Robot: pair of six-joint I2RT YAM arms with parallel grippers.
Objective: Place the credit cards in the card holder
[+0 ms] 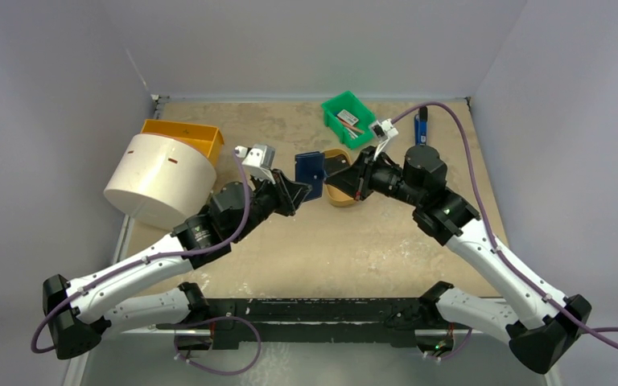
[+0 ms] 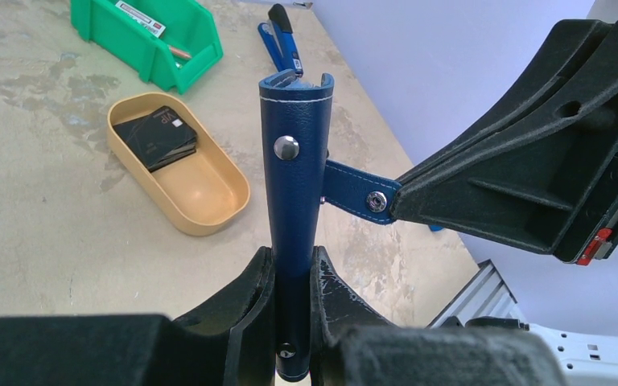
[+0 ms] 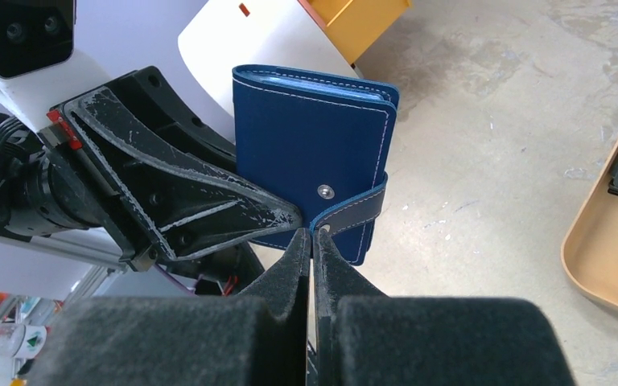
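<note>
In the left wrist view, my left gripper is shut on the lower part of the navy card holder [image 2: 294,193], which stands upright and folded above the table. A short snap strap [image 2: 354,190] reaches from its side to my right gripper. That gripper is shut with the strap's tip at its fingertips, seemingly pinched. Seen from the right wrist, the holder [image 3: 314,133] shows its broad face, with a metal stud [image 3: 326,192] near the strap. Black cards [image 2: 159,135] lie stacked at one end of a tan tray [image 2: 205,189].
Behind the tray stands a green bin [image 1: 346,117] with small items inside. A blue-handled tool [image 1: 421,127] lies at the back right. A white cylinder [image 1: 161,178] and an orange bin [image 1: 197,138] fill the left side. The front of the table is clear.
</note>
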